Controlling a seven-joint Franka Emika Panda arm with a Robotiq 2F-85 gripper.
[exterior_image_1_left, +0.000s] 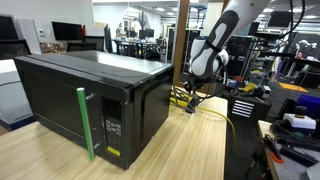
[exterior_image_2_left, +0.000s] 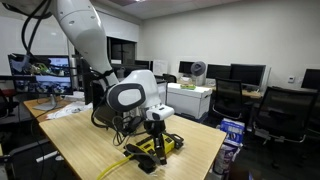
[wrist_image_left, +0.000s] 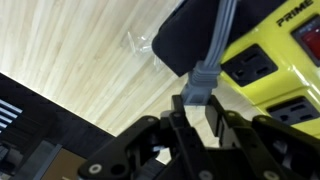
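Observation:
In the wrist view a grey plug (wrist_image_left: 199, 93) on a grey cord (wrist_image_left: 221, 30) sits between my fingertips, and my gripper is shut on it. The plug's prongs are not visible. Close by on the right lies a yellow power strip (wrist_image_left: 266, 48) with black sockets and a red switch. From the far side, exterior view 2 has my gripper (exterior_image_2_left: 157, 151) low over the table beside the yellow strip (exterior_image_2_left: 171, 144). In exterior view 1 the gripper (exterior_image_1_left: 191, 107) is small, at the table's far end, near the strip (exterior_image_1_left: 180, 98).
A large black microwave (exterior_image_1_left: 95, 100) fills the left of exterior view 1, with a green strip (exterior_image_1_left: 85, 123) at its front. A yellow cable (exterior_image_1_left: 225, 117) runs off the strip. The wooden table (exterior_image_1_left: 190, 145) is bare in front of the microwave.

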